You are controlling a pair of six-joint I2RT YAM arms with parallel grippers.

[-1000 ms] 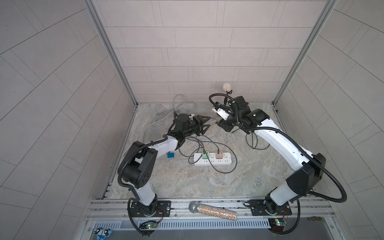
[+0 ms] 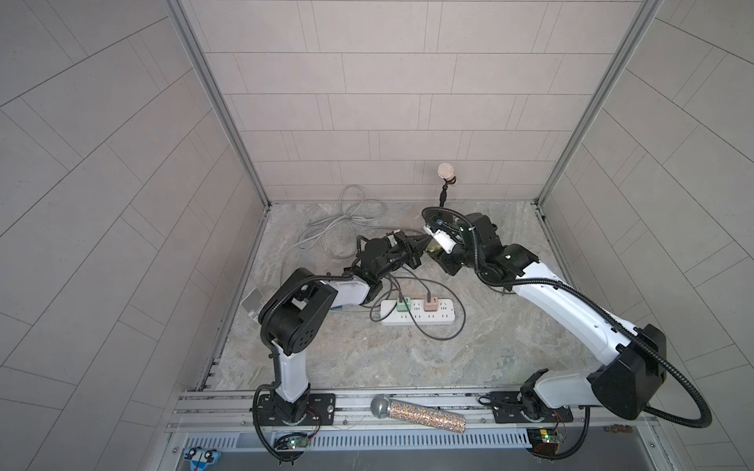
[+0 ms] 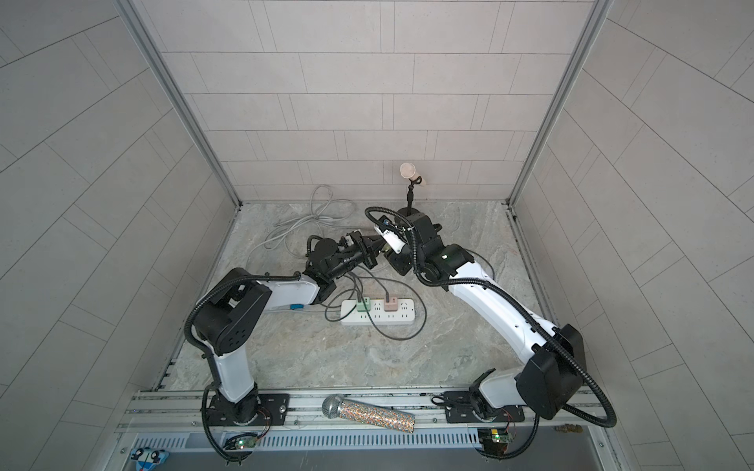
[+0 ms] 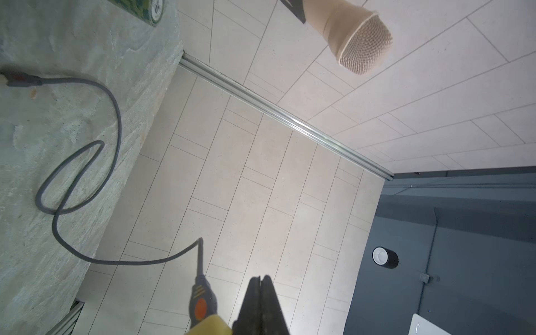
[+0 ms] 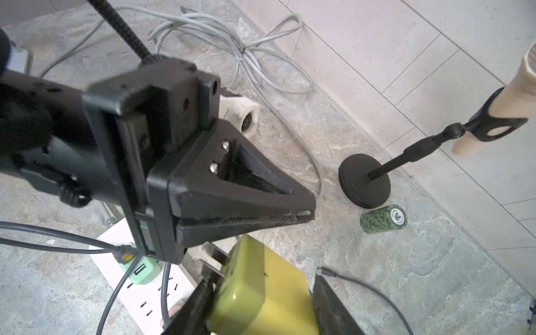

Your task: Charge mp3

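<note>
My right gripper [image 2: 440, 245] is shut on a yellow-green charger, prongs visible, with a dark cable plug [image 4: 202, 301] against it in the left wrist view. My left gripper is shut just above the charger; nothing clearly shows between its fingers. The white power strip [image 2: 388, 314] lies below, holding a green adapter [image 5: 140, 269] and a pink adapter [image 2: 431, 307]. I cannot identify the mp3 player.
A microphone on a stand [image 5: 363, 178] stands at the back, a green camouflage cylinder [image 5: 382, 220] beside it. Grey cable coils [image 2: 345, 216] lie back left. A glittery microphone [image 2: 416, 413] lies on the front rail. The front tabletop is mostly clear.
My left arm has moved right and its gripper has closed. My right arm has come forward and slightly right, and the two grippers have met over the power strip.
</note>
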